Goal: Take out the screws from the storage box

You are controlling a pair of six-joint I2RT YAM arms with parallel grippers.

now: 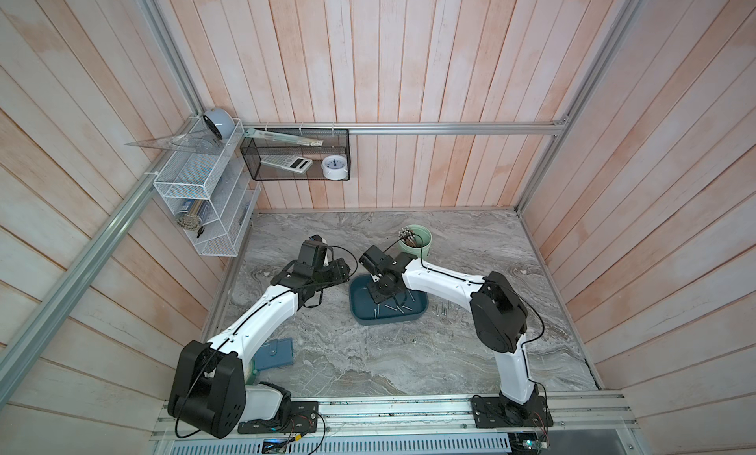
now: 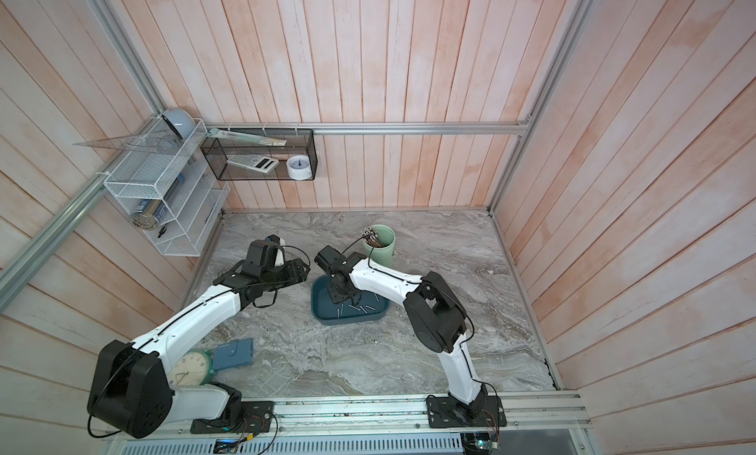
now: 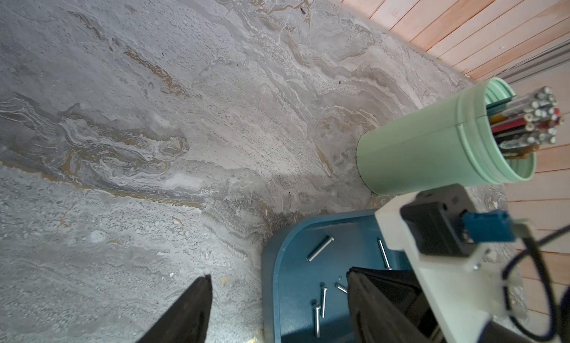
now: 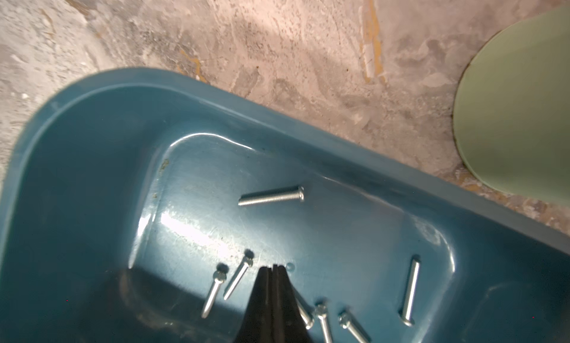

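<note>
A dark blue storage box [image 1: 390,319] stands on the marbled table with several silver screws loose on its floor. Among them are one screw [image 4: 272,196] lying apart near the back wall, another [image 4: 411,291] toward the right, and a loose cluster around my right gripper. That gripper points down into the box, its fingers together, with nothing showing between the tips. A screw [image 4: 302,307] lies partly hidden by its fingers. My left gripper hangs open and empty at the box's left edge. Several small screws [image 1: 441,307] lie on the table right of the box.
Close behind the box is a green cup [image 3: 421,144] holding thin sticks. My right arm crosses above the box, with its wrist close to the left gripper. A blue notebook [image 1: 273,353] lies front left. Bare table shows left of the box and in front.
</note>
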